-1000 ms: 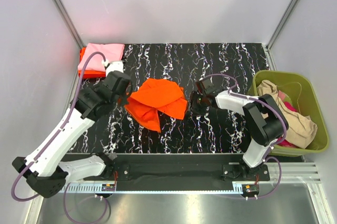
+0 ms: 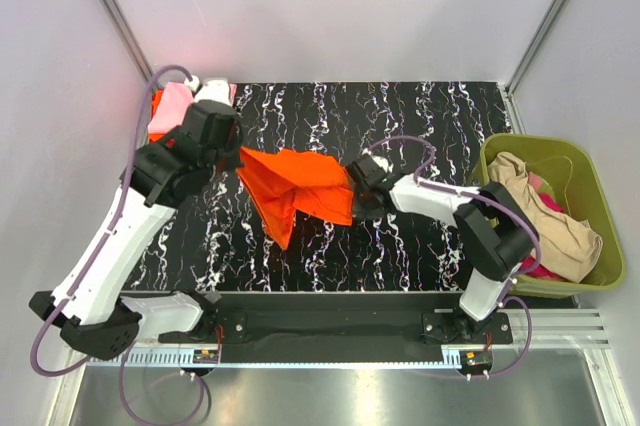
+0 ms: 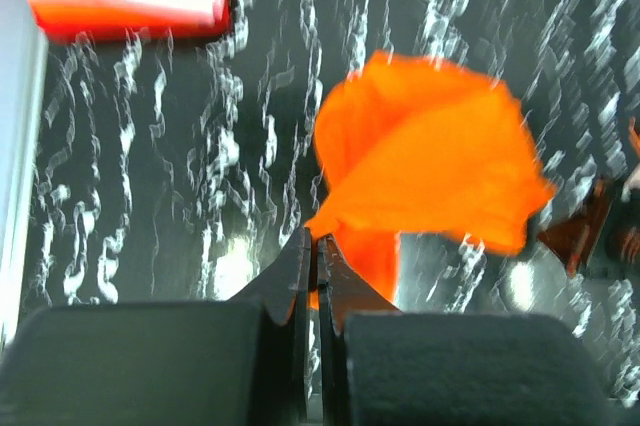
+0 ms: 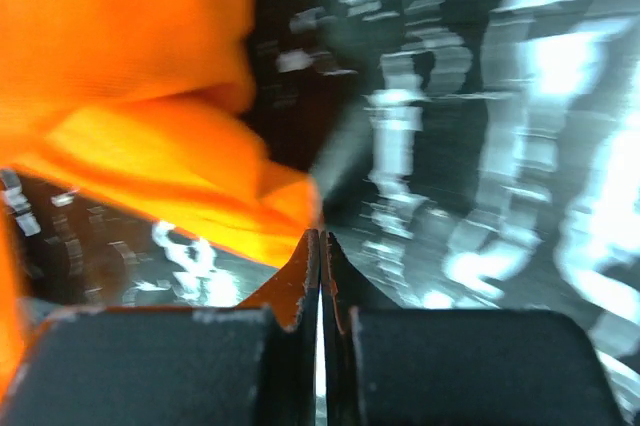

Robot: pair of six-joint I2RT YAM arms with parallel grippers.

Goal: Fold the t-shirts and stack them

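The orange t-shirt (image 2: 296, 183) hangs partly folded between my two grippers over the middle of the dark marbled table. Its left end rises to my left gripper, which is shut on that edge, while a loose flap (image 2: 276, 218) hangs below. At the shirt's right end, my right gripper is shut with a corner of the cloth (image 4: 285, 208) tapering to its fingertips. At the back left sits a folded stack, a pink t-shirt (image 2: 172, 106) over orange cloth, partly covered by the left arm in the top view.
A green bin (image 2: 612, 264) holding beige cloth (image 2: 560, 231) and some darker pink cloth stands at the right edge. Table surface (image 2: 440, 116) is clear at the back and right. Walls close in at the left and back.
My left gripper has shifted left and drawn the shirt's left end with it. The right gripper went left to the shirt's right corner.
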